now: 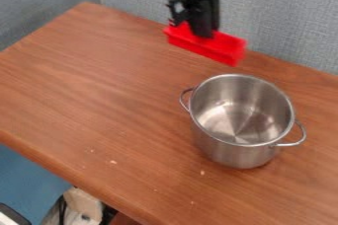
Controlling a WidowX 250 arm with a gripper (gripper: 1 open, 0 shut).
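A red rectangular block hangs in the upper middle of the camera view, above the back of the table, with my black gripper shut on it. The block is tilted slightly, its right end lower. A steel pot with two loop handles stands on the right side of the wooden table, below and right of the block. The fingertips are partly hidden by the block.
The wooden table is clear on the left and in the middle. Grey padded walls run along the back. At the bottom left, past the table's edge, are a blue surface and some dark items.
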